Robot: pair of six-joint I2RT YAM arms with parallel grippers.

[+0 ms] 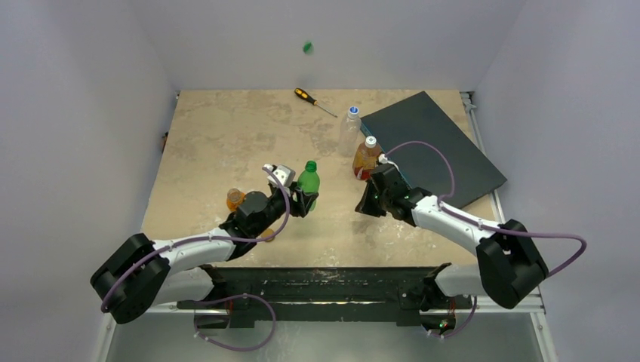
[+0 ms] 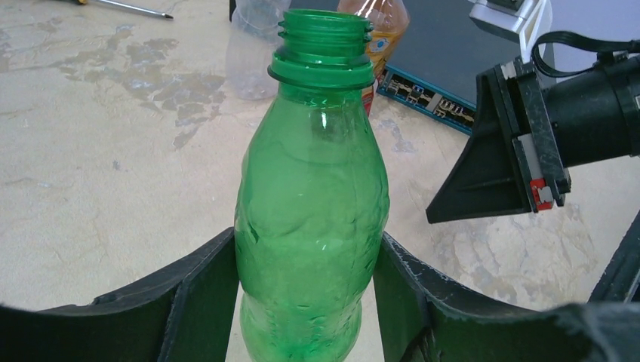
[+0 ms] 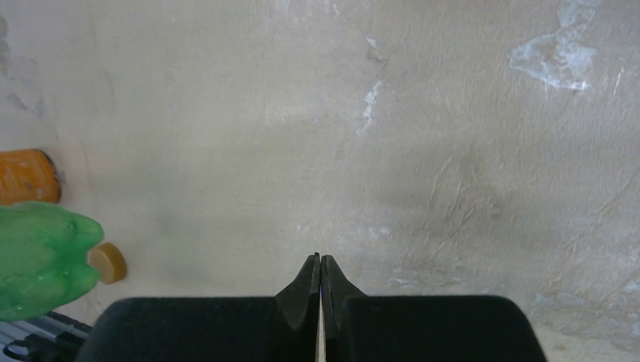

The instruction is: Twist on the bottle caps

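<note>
The green bottle (image 2: 309, 181) stands upright between the fingers of my left gripper (image 1: 303, 204), which is shut on its body. Its threaded neck (image 2: 326, 41) is bare in the left wrist view. Against the back wall in the top view shows a small blurred green thing (image 1: 307, 47), like a cap, clear of the table. My right gripper is shut with nothing seen between its fingertips, to the right of the green bottle. A brown-orange cap (image 3: 107, 262) lies on the table near an orange bottle (image 1: 235, 199).
A clear bottle with a blue cap (image 1: 349, 132) and an amber bottle with a white cap (image 1: 366, 157) stand beside the dark board (image 1: 434, 151). A screwdriver (image 1: 306, 96) lies at the back. Left of the bottles, the table is mostly bare.
</note>
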